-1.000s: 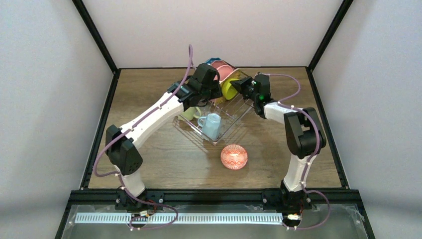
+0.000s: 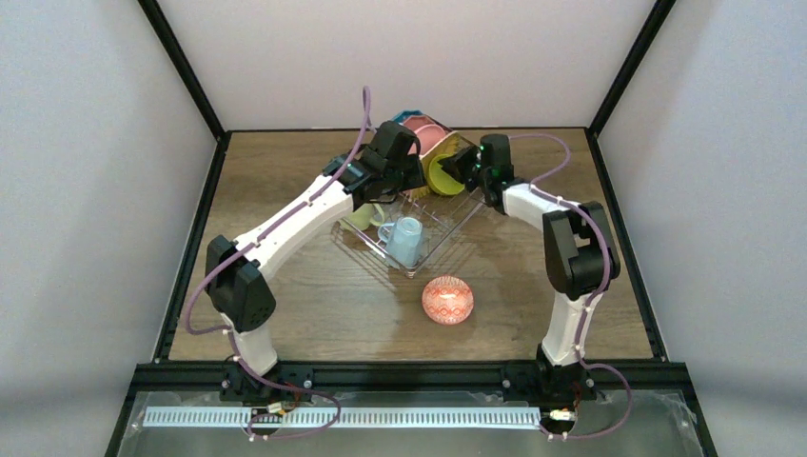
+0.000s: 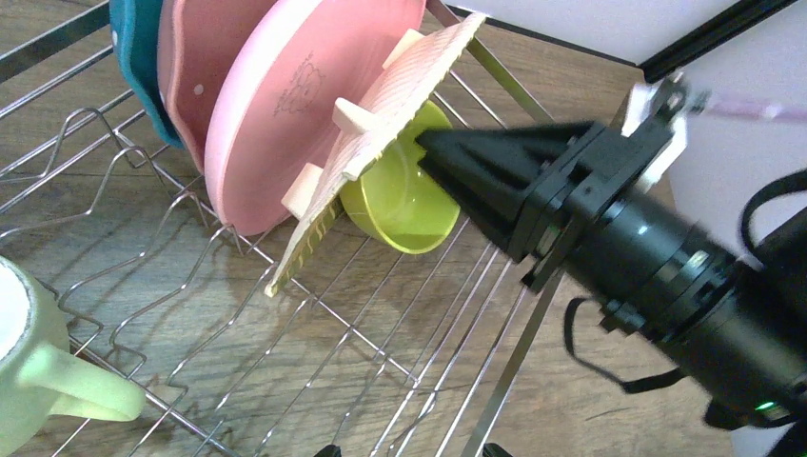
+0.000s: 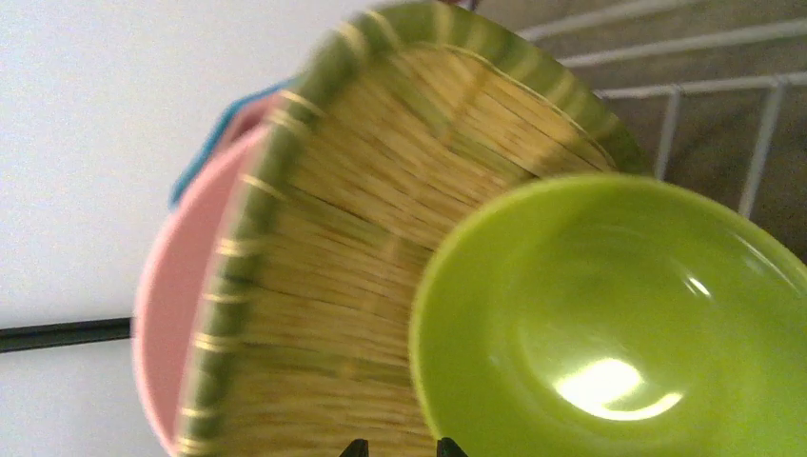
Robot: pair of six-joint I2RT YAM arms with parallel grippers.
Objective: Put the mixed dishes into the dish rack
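Note:
The lime green bowl (image 2: 445, 177) leans in the wire dish rack (image 2: 441, 249), against the woven bamboo tray (image 3: 381, 119). In the left wrist view the right gripper is at the bowl's rim. Its fingertips stand a little apart at the bottom of the right wrist view; no dish shows gripped between them. My left gripper (image 2: 419, 175) hovers over the rack, fingers parted and empty. A pale green mug (image 2: 360, 217) and a light blue mug (image 2: 404, 240) sit in the rack's near part. A red-and-white patterned bowl (image 2: 447, 300) lies on the table before the rack.
Behind the tray, a pink plate (image 3: 271, 124), a darker pink dish (image 3: 190, 76) and a blue dish (image 3: 138, 57) stand in the rack. Both hands are close together over it. Open table lies on either side.
The green bowl has tipped from a steep, edge-on lean to showing more of its inside. The right gripper has shifted slightly with it; the left arm has barely moved.

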